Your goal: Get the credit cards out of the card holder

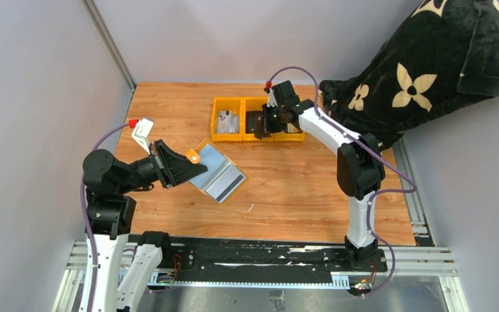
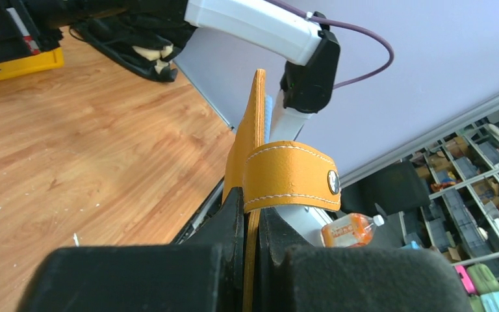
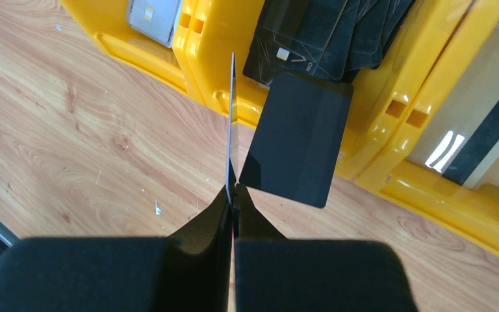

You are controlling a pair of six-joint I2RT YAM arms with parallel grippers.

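My left gripper (image 1: 198, 167) is shut on the edge of the orange card holder (image 2: 290, 175), raised in front of the left arm. Its strap with a metal snap stands up beside the fingers. From above, the holder lies open, showing pale sleeves and a card with a dark stripe (image 1: 229, 186). Over the yellow bins, my right gripper is shut on a thin card (image 3: 230, 130), seen edge-on in the right wrist view. A separate black card (image 3: 299, 140) hangs by its corner from the same fingertips over the front rim of the middle bin, above several dark cards (image 3: 331, 39).
Yellow bins (image 1: 240, 138) stand at the back of the wooden table. The left bin holds pale cards (image 1: 228, 121); the right one holds a light card with a dark stripe (image 3: 494, 123). A dark cushion (image 1: 422, 71) leans at the right. Mid-table is mostly clear.
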